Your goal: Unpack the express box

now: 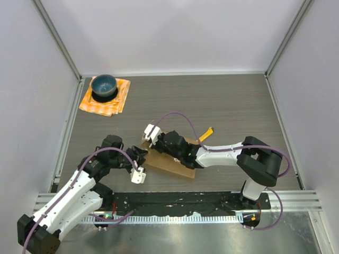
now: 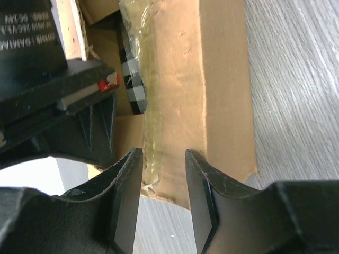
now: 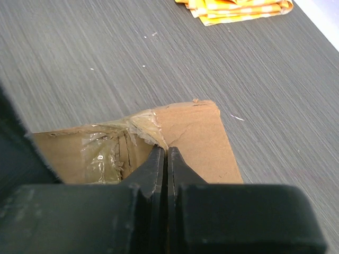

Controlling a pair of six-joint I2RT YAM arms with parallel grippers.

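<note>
The brown cardboard box [image 1: 170,164] lies near the table's front, partly hidden by both arms. Clear tape [image 2: 152,127] runs along its slit edge. Inside, a black-and-white checked item [image 2: 133,79] shows through the opening. My right gripper is shut on the taped edge of a box flap [image 3: 193,137] at one end. My left gripper stands part open over the box's taped face, its fingers [image 2: 128,174] apart; no hold on the cardboard shows between them. In the top view, the left gripper [image 1: 143,154] is at the box's left end, close to the right one.
A yellow cutter [image 1: 206,134] lies behind the box. At the back left, a blue bowl [image 1: 104,84] and a black dish [image 1: 105,98] rest on an orange checked cloth [image 1: 123,90]. The table's back and right are otherwise clear.
</note>
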